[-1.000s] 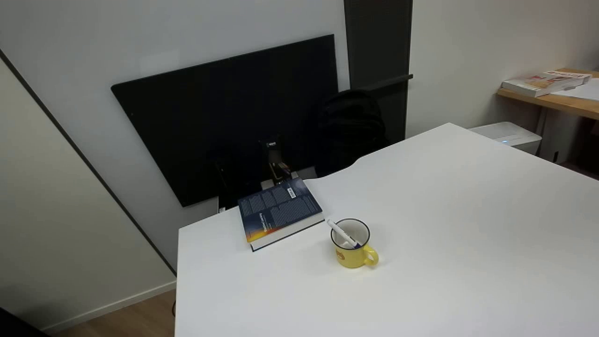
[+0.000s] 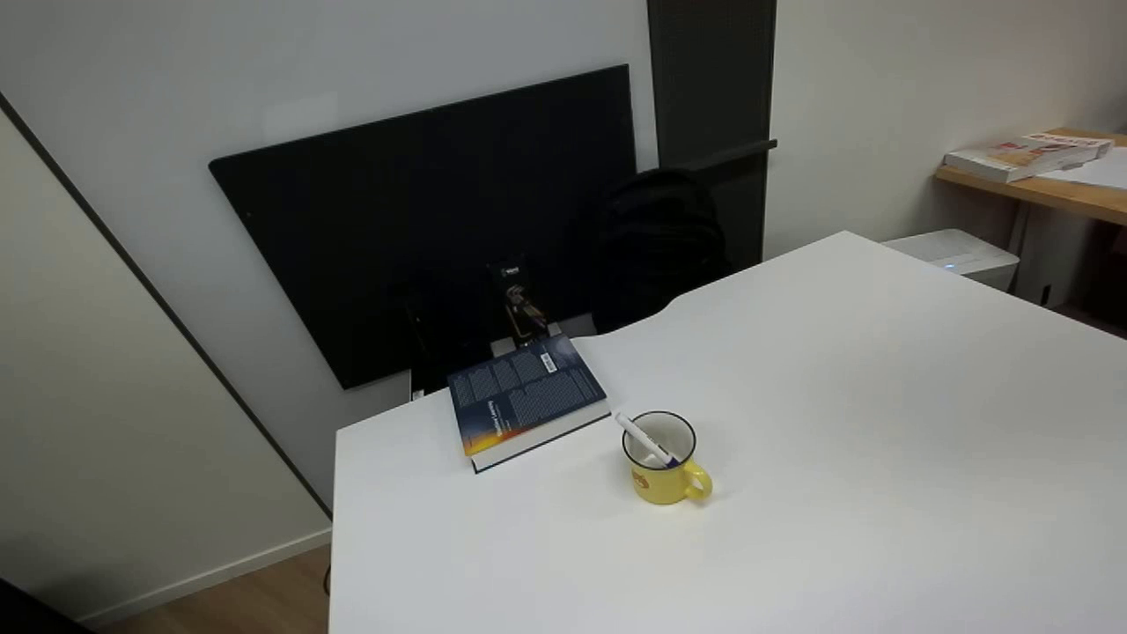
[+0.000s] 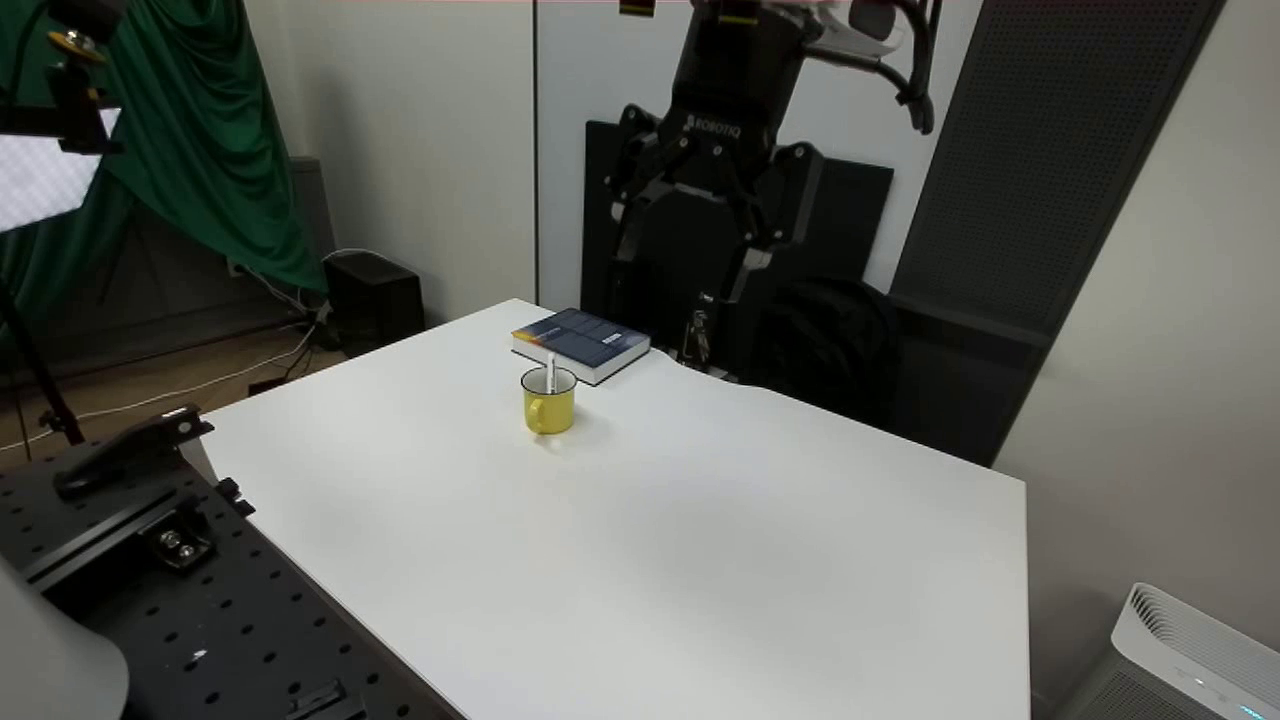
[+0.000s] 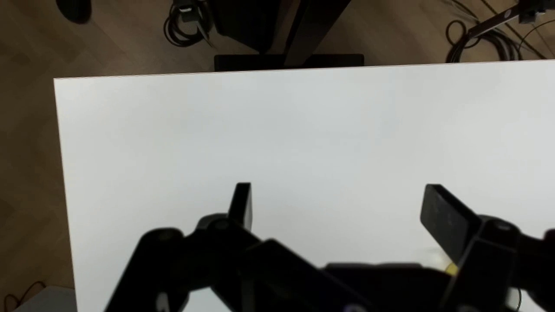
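Note:
A yellow mug [image 2: 660, 482] with a dark rim stands upright on the white table, its handle towards the lower right in exterior view 1. Inside it leans a white marker [image 2: 642, 435], one end sticking out over the rim. Beside the mug lies a thick dark blue book [image 2: 529, 398] close to the table's edge. High above the table, my gripper [image 3: 687, 258] hangs open in exterior view 2, its fingers wide apart. In the wrist view, only bare tabletop shows between the fingertips; a sliver of the yellow mug [image 4: 451, 268] peeks out by the right finger.
Most of the white table [image 3: 672, 552] is clear. A black perforated mounting plate [image 3: 240, 600] adjoins its near left edge in exterior view 2. A black panel [image 2: 444, 232] leans on the wall behind, beside a dark backpack [image 2: 660, 238].

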